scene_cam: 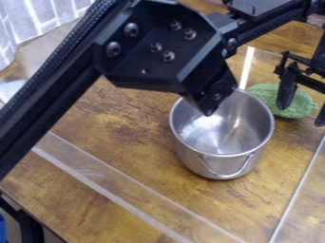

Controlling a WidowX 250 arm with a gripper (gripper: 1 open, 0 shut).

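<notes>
A steel pot (pixel 222 157) with a wire handle stands on the wooden table, partly behind the black arm that crosses the view from the left. At the right edge my black gripper (pixel 303 99) hangs over a green leaf-like item (pixel 265 93), beside the pot's upper right. Its fingers point down and look apart, but it is partly cut off by the frame, and I cannot tell whether anything is between them.
The wooden table (pixel 102 190) has clear strips across it and free room at the lower left and front. A white curtain (pixel 38 28) is at the upper left. The large arm (pixel 140 52) fills much of the top.
</notes>
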